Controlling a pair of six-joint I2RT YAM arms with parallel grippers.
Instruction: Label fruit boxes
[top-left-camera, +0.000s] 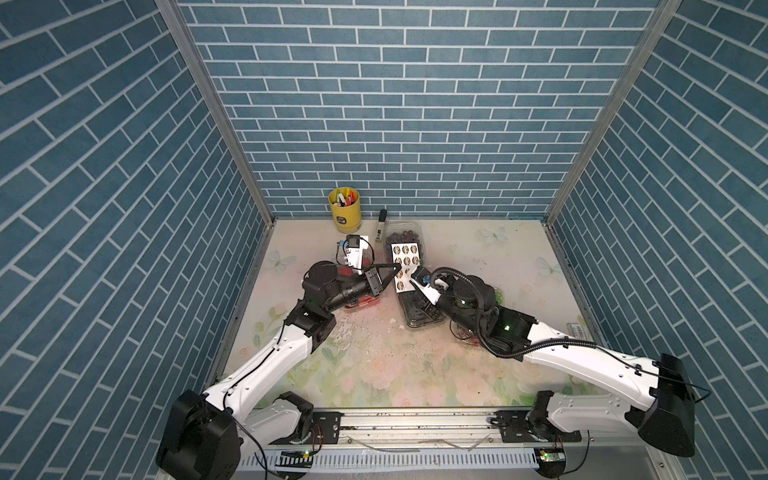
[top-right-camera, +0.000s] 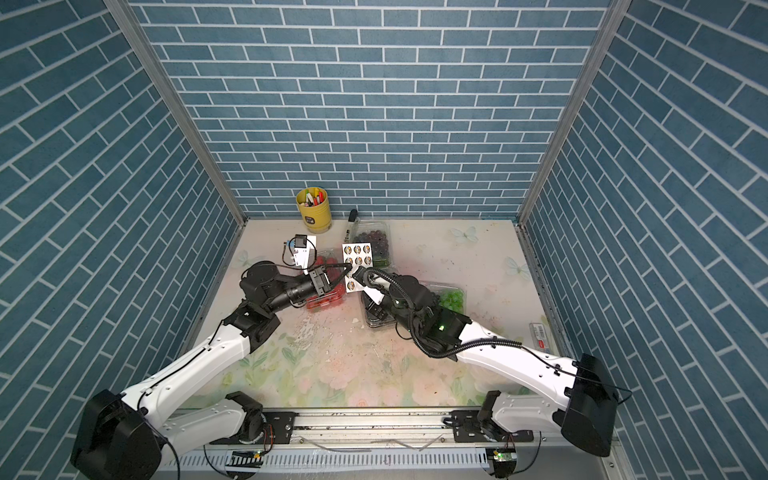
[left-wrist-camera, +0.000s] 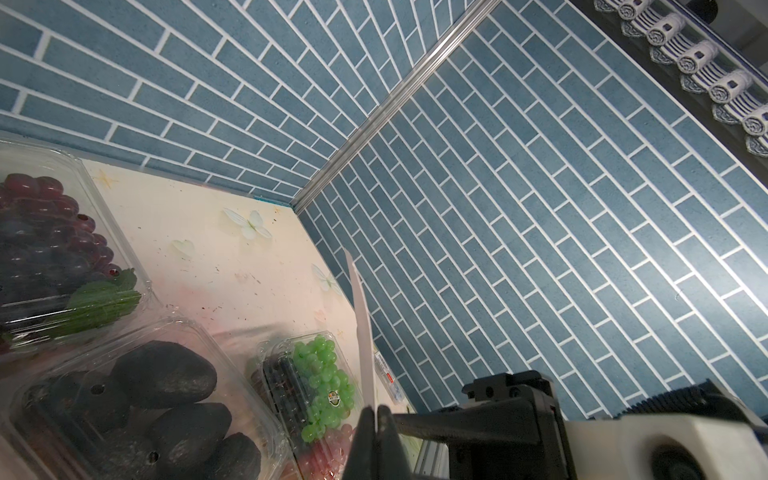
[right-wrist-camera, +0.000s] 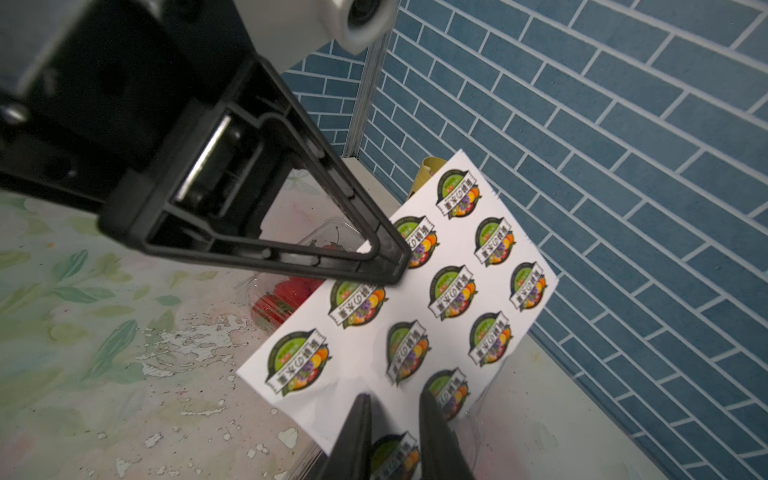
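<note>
A white sheet of round fruit labels (right-wrist-camera: 472, 292) stands upright between the two arms. My left gripper (top-left-camera: 397, 269) is shut on one side of it; in the left wrist view, the sheet (left-wrist-camera: 362, 336) appears edge-on, rising from the fingers. My right gripper faces the sheet's lower corner, its fingers parted around a printed label; whether they touch it cannot be told. Below is a clear box of dark oval fruit (left-wrist-camera: 164, 400). Behind it stands a box of dark grapes (left-wrist-camera: 56, 216). The mixed grape box (left-wrist-camera: 324, 380) bears one round label. A red fruit box (top-right-camera: 326, 297) lies at left.
A yellow cup of pens (top-left-camera: 345, 212) stands at the back left, with a black marker (top-left-camera: 381, 226) lying to its right. A small white packet (top-right-camera: 539, 336) lies near the right wall. The front of the table and its back right are clear.
</note>
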